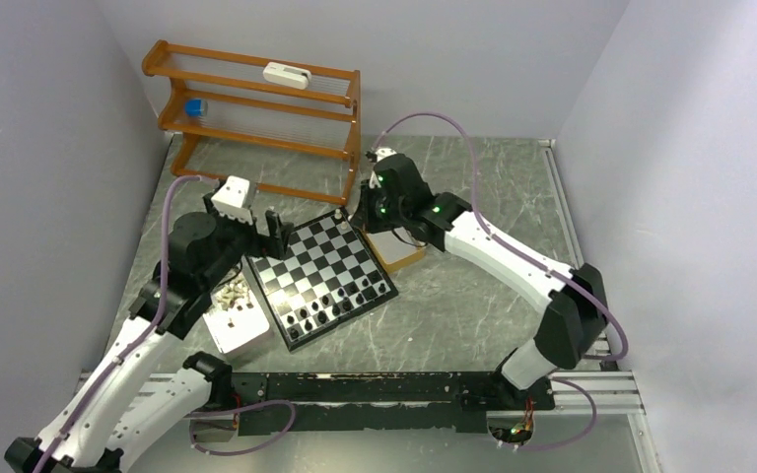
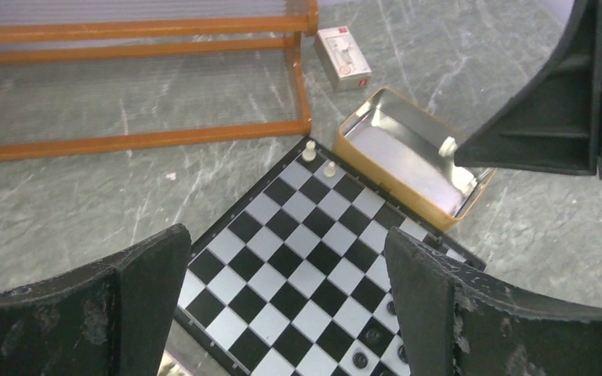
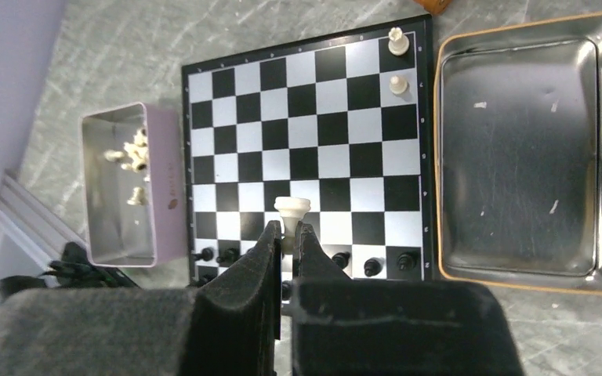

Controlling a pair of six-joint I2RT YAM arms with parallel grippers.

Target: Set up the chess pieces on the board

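The chessboard (image 1: 310, 266) has two white pieces in its far corner, one tall (image 3: 397, 43) and a pawn (image 3: 398, 84), and several black pieces (image 3: 372, 266) along the opposite side. My right gripper is shut on a white chess piece (image 3: 292, 207), held above the board near its far right side. My left gripper stands open over the board's left part, nothing between its fingers. More white pieces (image 3: 139, 149) lie in the pink box (image 3: 161, 180) left of the board.
A metal tray with orange rim (image 3: 529, 157) sits right of the board. A wooden rack (image 1: 256, 133) stands behind, with a small box (image 2: 342, 59) beside it. The table's right side is otherwise clear.
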